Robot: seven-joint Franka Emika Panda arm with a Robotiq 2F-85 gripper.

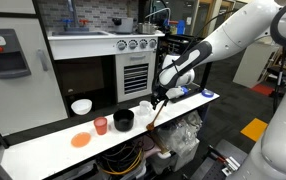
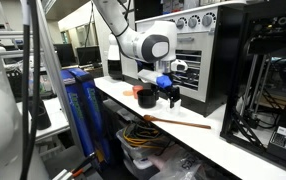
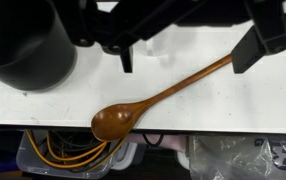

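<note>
A brown wooden spoon (image 3: 168, 94) lies on the white table, its bowl (image 3: 113, 122) reaching over the front edge. It also shows along the counter in exterior view 2, as a long wooden spoon (image 2: 178, 122). My gripper is open above the table. In the wrist view, the right finger (image 3: 249, 50) overlaps the handle's far end, while the left finger stands apart from the spoon. Whether that finger touches the handle I cannot tell. From exterior view 1, the gripper (image 1: 161, 100) hangs over the counter near the spoon (image 1: 160, 114).
A black pot (image 3: 28, 50) stands left of the spoon. Farther left are a red cup (image 1: 100, 125), a white bowl (image 1: 80, 106) and an orange plate (image 1: 80, 139). A white mug (image 1: 145, 108) is close behind. Below the edge sit bins with orange cable (image 3: 65, 150) and plastic bags.
</note>
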